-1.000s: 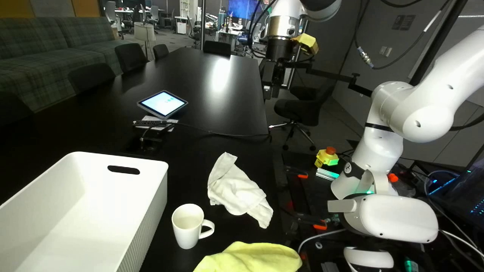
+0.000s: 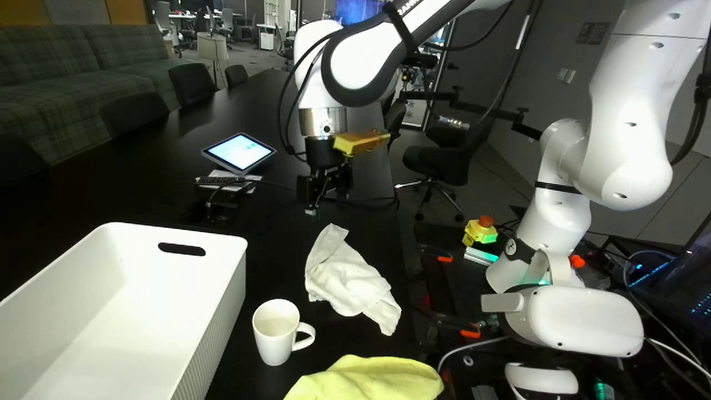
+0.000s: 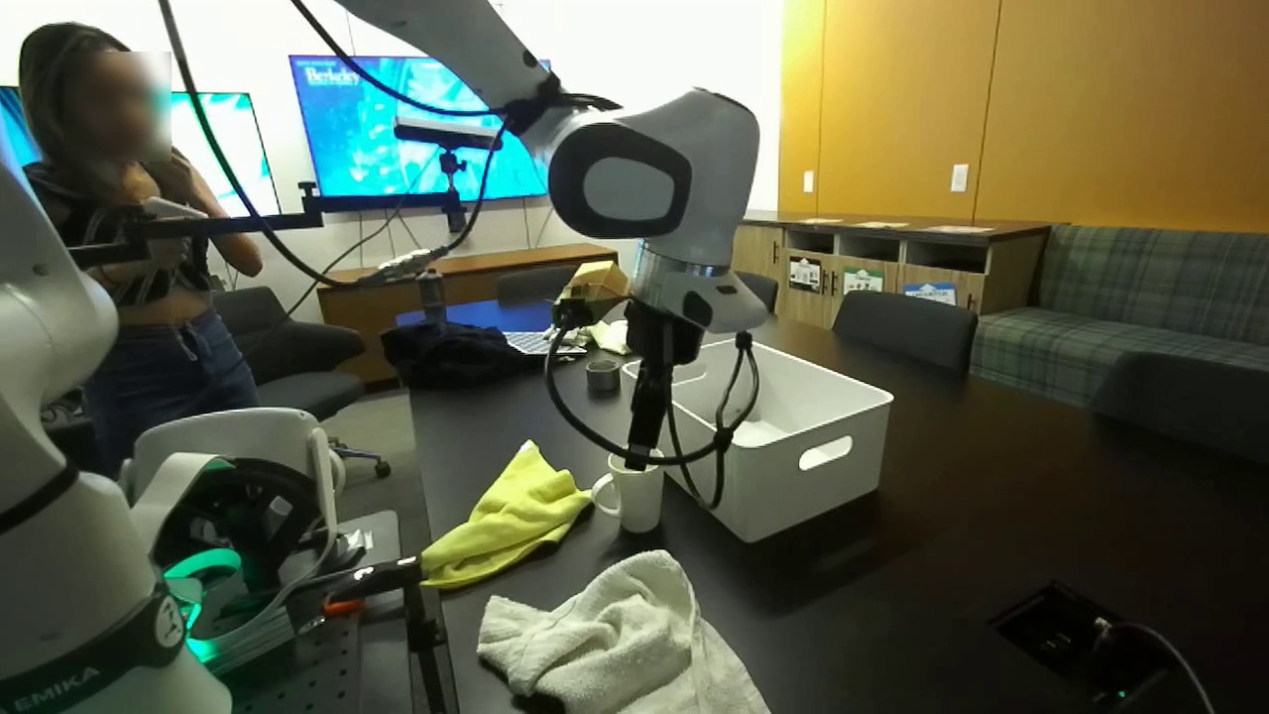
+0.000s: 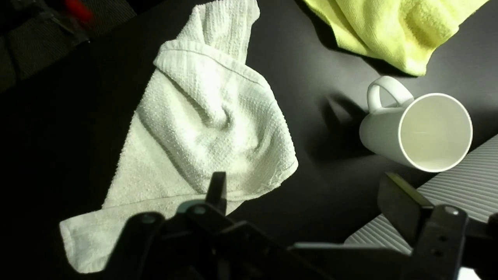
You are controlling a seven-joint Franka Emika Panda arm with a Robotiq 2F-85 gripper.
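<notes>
My gripper is open and empty, its two fingers wide apart above the table. In the wrist view the left fingertip overlaps the lower edge of a crumpled white towel (image 4: 210, 121); in exterior view 1 the gripper hangs above and behind that towel (image 2: 350, 276), clear of it. A white mug (image 4: 436, 133) stands upright on the table, its handle (image 2: 305, 336) pointing toward the robot base's side in exterior view 1. Beside it lies a yellow cloth (image 3: 512, 512), bunched up. The large white bin (image 3: 821, 476) is next to the mug, its inside bare where it shows.
A tablet (image 2: 238, 153) and a remote (image 2: 220, 180) lie farther back on the table. A cable outlet (image 3: 1059, 631) is set into the tabletop. At the far end in exterior view 2 are a small dark cup (image 3: 603, 377) and a black cloth heap (image 3: 458, 355). A person (image 3: 131, 214) stands beyond the robot.
In exterior view 1 the arm has come lower and to the left, bringing the gripper from beyond the table's edge to over the table near the white towel. Towels, mug and bin are unmoved.
</notes>
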